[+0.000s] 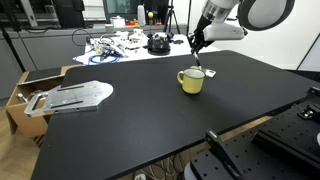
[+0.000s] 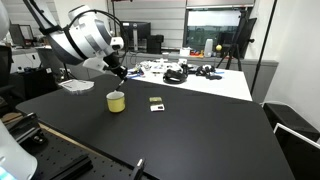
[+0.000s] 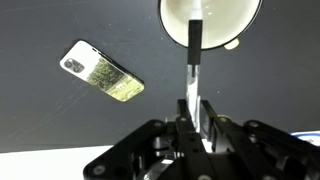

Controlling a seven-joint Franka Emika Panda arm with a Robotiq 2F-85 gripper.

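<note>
A slim pen-like stick, clear with a dark band and a white far end, is held in my gripper. The fingers are closed around its near part. In the wrist view the stick reaches across the rim of a mug, pale inside. The first exterior view shows this yellow mug upright on the table, with my gripper above it and the stick slanting down to its mouth. Whether the tip is inside the mug, I cannot tell. In the second exterior view the mug stands below the gripper.
A flat phone-like object with a grassy picture lies beside the mug. A silvery-grey metal tray-like plate rests on the left of the dark table. Cables and small gear sit behind. Much of the tabletop is bare.
</note>
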